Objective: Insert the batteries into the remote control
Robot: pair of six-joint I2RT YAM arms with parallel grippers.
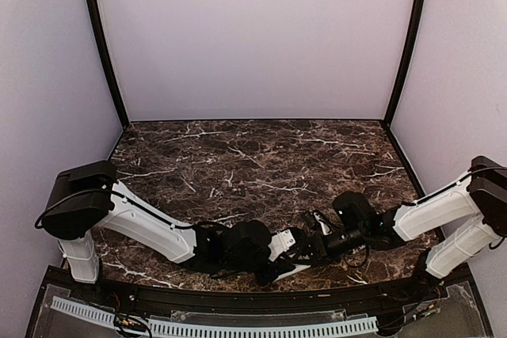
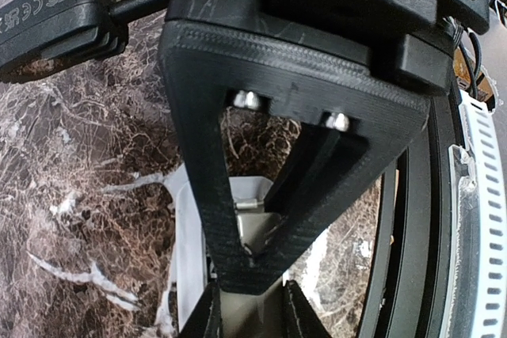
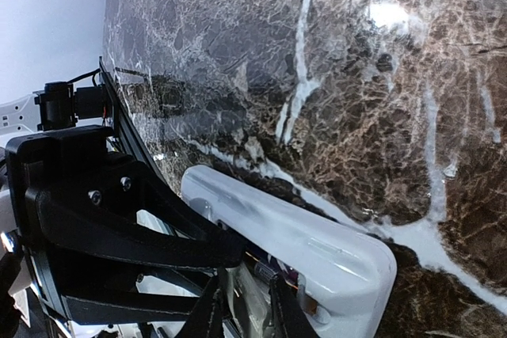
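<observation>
A white remote control (image 1: 292, 272) lies near the table's front edge, mostly covered by both grippers in the top view. In the right wrist view its white casing (image 3: 305, 235) is large, with the inner compartment partly exposed. A dark cylinder, which looks like a battery (image 3: 265, 269), sits in that compartment beside my right gripper's (image 3: 247, 310) tips. My left gripper is low over the remote (image 2: 188, 251), its tips at the compartment, where a metal contact (image 2: 249, 205) shows. Something greyish shows between each gripper's tips; whether anything is held is unclear.
The dark marbled tabletop (image 1: 253, 160) is clear behind the arms. A black frame rail (image 1: 214, 297) runs along the front edge, close to both grippers. The two grippers are almost touching, leaving little room between them.
</observation>
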